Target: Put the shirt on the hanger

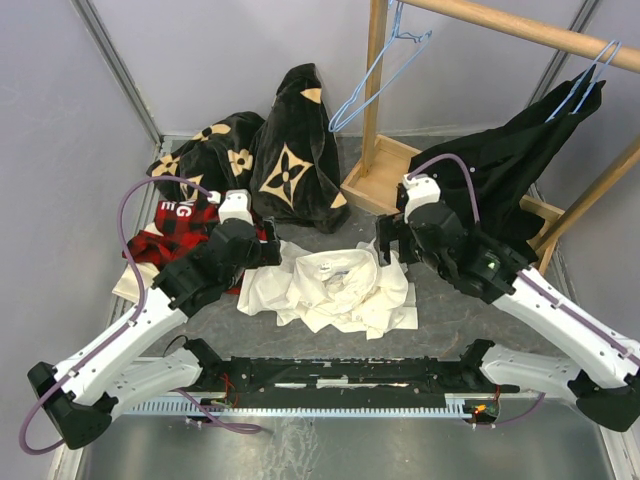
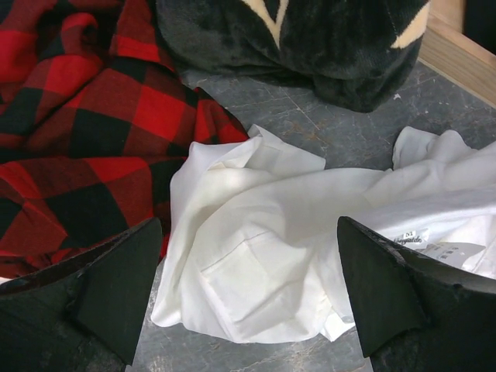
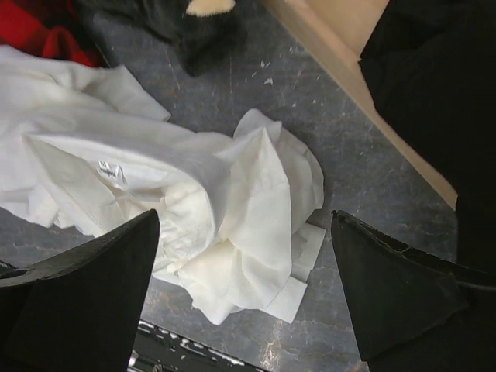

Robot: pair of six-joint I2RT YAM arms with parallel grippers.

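A white shirt (image 1: 330, 290) lies crumpled on the grey floor between the arms, a label showing in its folds. My left gripper (image 1: 262, 240) is open above the shirt's left part; in the left wrist view the cloth (image 2: 256, 287) lies below the spread fingers. My right gripper (image 1: 394, 240) is open above its right part, with the cloth (image 3: 256, 225) below and nothing held. A blue hanger (image 1: 350, 100) hangs empty from the wooden rail (image 1: 500, 22).
Red plaid cloth (image 1: 180, 230) and dark patterned plush (image 1: 290, 160) lie left and behind. A black garment (image 1: 480, 160) hangs at right over a wooden rack base (image 1: 370, 185). A little bare floor shows around the shirt.
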